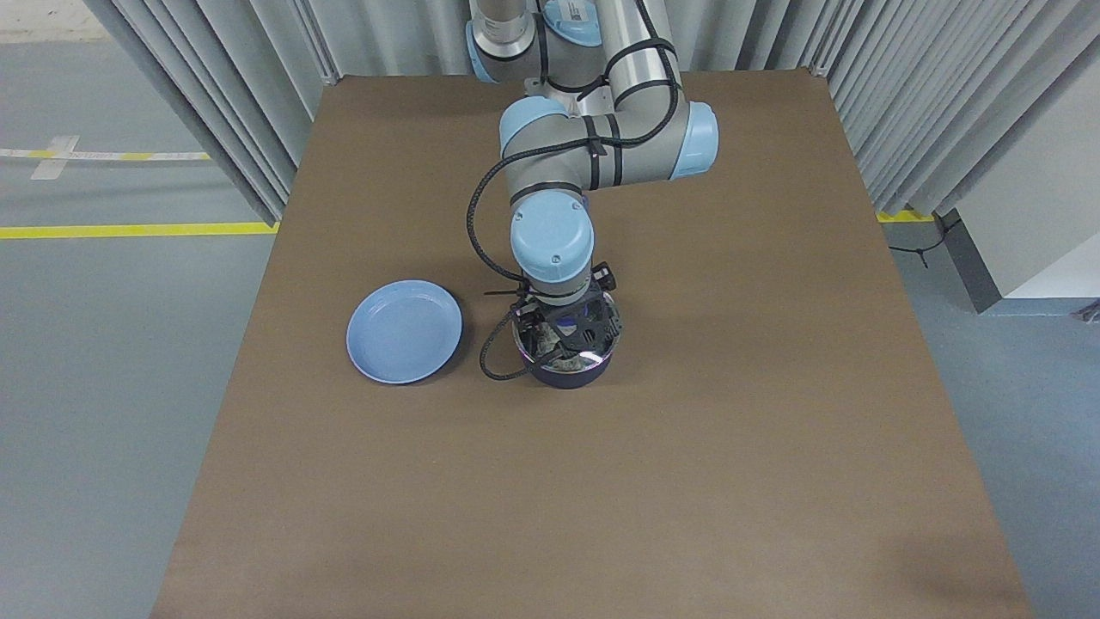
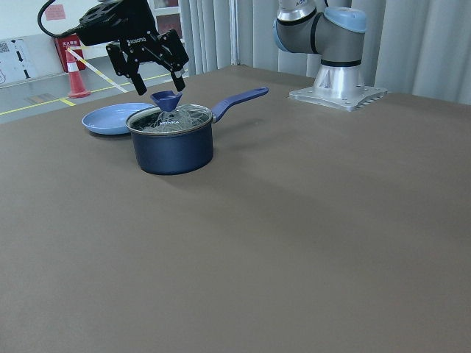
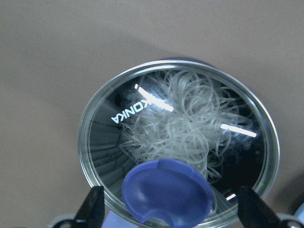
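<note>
A dark blue pot (image 2: 173, 154) with a glass lid (image 3: 190, 123) stands on the table, with pale noodle-like strands seen through the glass and its blue handle (image 2: 243, 98) reaching to the right in the left view. My gripper (image 2: 158, 79) hangs open just above the lid's blue knob (image 3: 166, 192); in the wrist view its two dark fingers sit either side of the knob. From the front, the arm hides much of the pot.
A blue plate (image 1: 403, 331) lies on the brown table (image 1: 773, 433) beside the pot. The front and right of the table are clear.
</note>
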